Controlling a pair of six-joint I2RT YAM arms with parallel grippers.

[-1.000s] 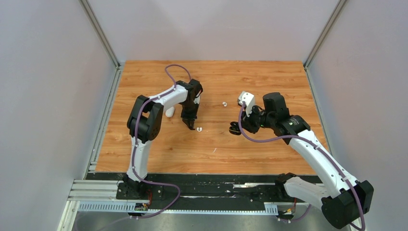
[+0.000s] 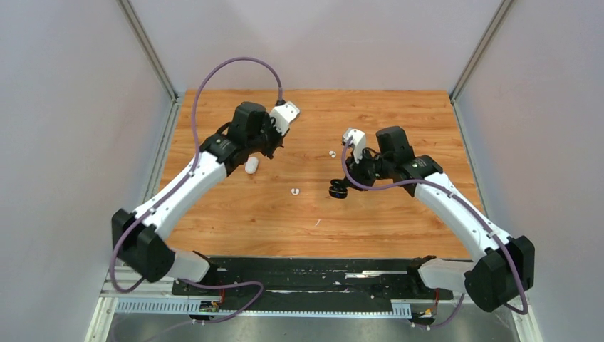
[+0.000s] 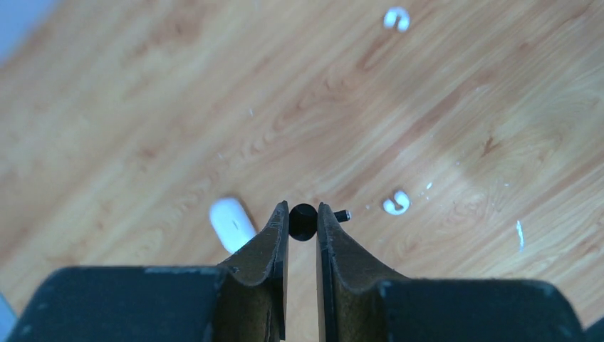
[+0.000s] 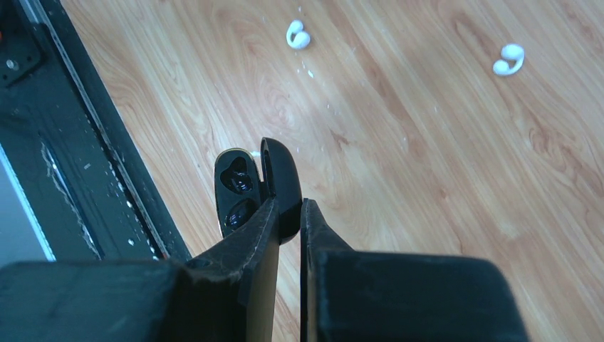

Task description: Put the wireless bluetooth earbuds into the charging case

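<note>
A small black earbud [image 3: 303, 222] is pinched between the fingertips of my left gripper, its short stem [image 3: 343, 216] showing to the right. That gripper is raised over the left half of the table. My right gripper is shut on the black charging case [image 4: 237, 187], near its raised lid [image 4: 283, 178]. The case is open, with two glossy dark hollows; whether either holds an earbud I cannot tell. In the top view the case [image 2: 337, 189] hangs right of the table's middle, well apart from the left gripper.
Two white looped pieces, one nearer [image 2: 295, 191] and one farther [image 2: 332, 154], lie on the wooden table [image 2: 242, 221] between the arms. A white oval case [image 2: 251, 165] sits below the left arm. Open tabletop spreads around them.
My left arm has swung up and back from beside the nearer white piece, ending higher and farther away. The right arm, with the case, has moved slightly left and back.
</note>
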